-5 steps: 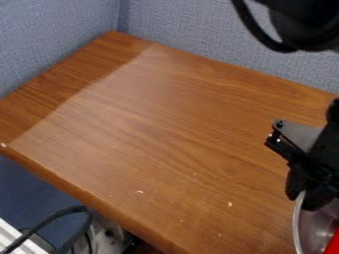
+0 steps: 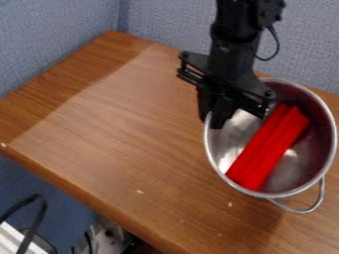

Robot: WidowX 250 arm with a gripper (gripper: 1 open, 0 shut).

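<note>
My black gripper (image 2: 228, 99) is shut on the rim of a steel pot (image 2: 302, 169) at the right of the camera view, holding it tilted with its inside facing the camera. A long red object (image 2: 265, 149) lies inside the pot, and a wire handle hangs at the pot's lower right. The fingertips are partly hidden at the rim.
The wooden table (image 2: 106, 119) is bare on the left and in front. Grey padded walls (image 2: 40, 40) stand behind it and at the left. Cables and a white frame (image 2: 14, 243) are at the lower left, beyond the table's edge.
My gripper has moved up and back from the near right, carrying the pot with the red object, so that more of both now shows in view.
</note>
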